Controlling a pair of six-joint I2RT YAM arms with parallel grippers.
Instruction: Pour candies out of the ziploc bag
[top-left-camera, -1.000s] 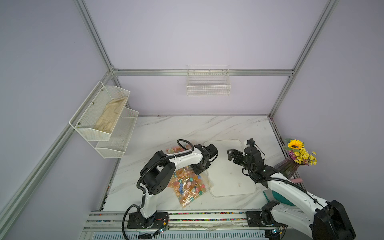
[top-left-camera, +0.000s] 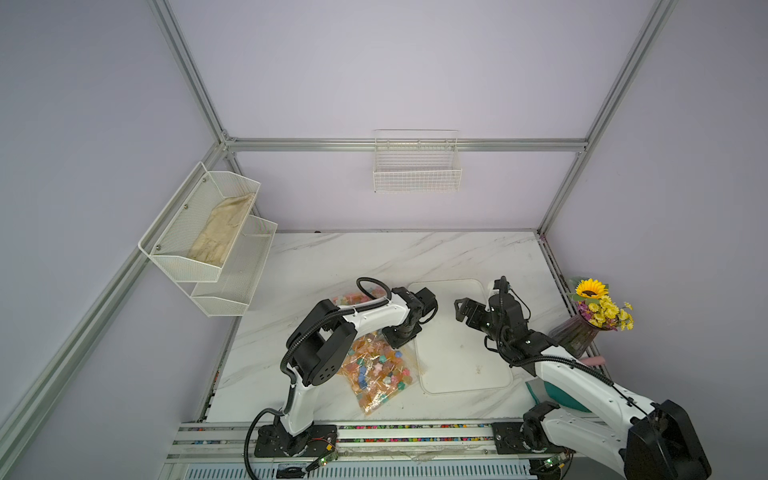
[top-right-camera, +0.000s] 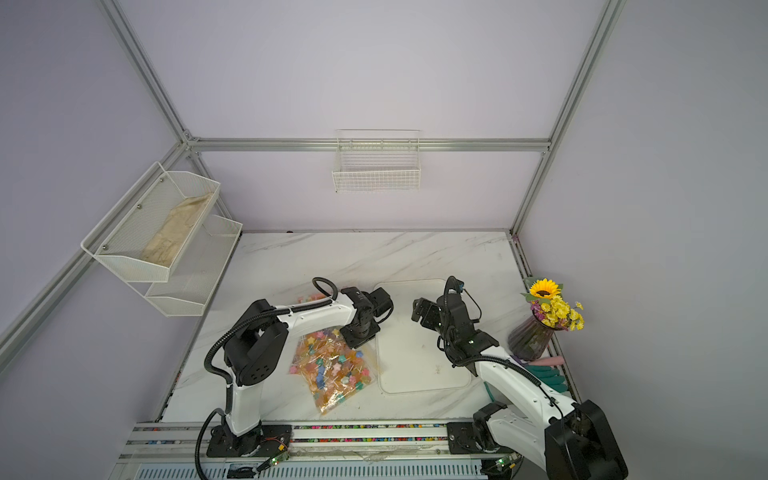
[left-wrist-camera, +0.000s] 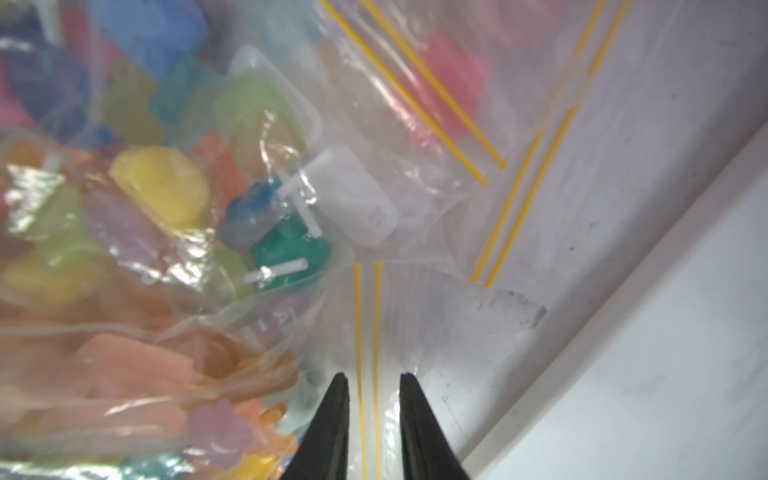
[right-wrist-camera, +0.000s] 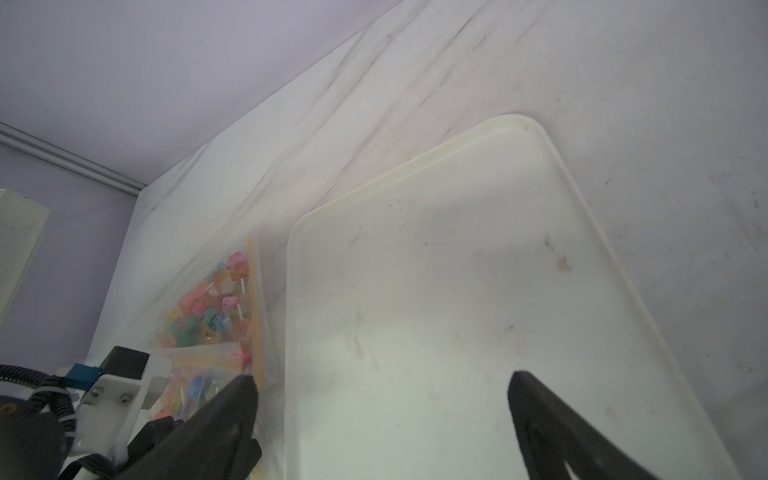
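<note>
Clear ziploc bags of colourful candies (top-left-camera: 373, 372) lie overlapping left of a white tray (top-left-camera: 456, 352). In the left wrist view, yellow-striped seals (left-wrist-camera: 512, 208) cross the bags' right ends. My left gripper points down over the lower seal, fingers part open; whether it touches the plastic I cannot tell. My right gripper stands open above the tray's right part, nothing between its fingers.
The tray is empty. A vase of flowers (top-left-camera: 580, 332) stands at the right edge. Wire shelves (top-left-camera: 208, 240) hang at the left, a wire basket (top-left-camera: 416, 176) at the back. The back of the table is clear.
My left arm has shifted very slightly over the bags in the top left view. The right arm and the bags look unchanged.
</note>
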